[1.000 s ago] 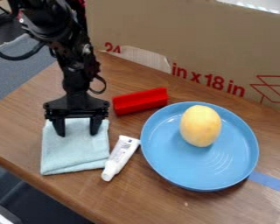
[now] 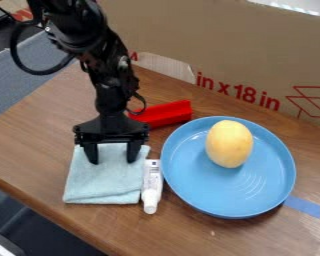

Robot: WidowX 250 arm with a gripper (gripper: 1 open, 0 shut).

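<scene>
My gripper (image 2: 111,146) is down on a folded pale-blue cloth (image 2: 101,185) on the wooden table, its dark fingers resting at the cloth's upper part; the view shows them apart. A white tube (image 2: 152,188) lies upright along the cloth's right side, beside a blue plate (image 2: 230,202). A yellow oval object, like a potato or mango (image 2: 230,143), sits on the plate. Behind the gripper lies a red block (image 2: 166,114).
A cardboard box wall (image 2: 216,45) with red print stands along the back. The table (image 2: 36,135) is clear at the left, with its edge near the lower left.
My gripper has moved right with the cloth, which has slid the same way. The white tube has shifted right and turned from slanting to more upright in the view.
</scene>
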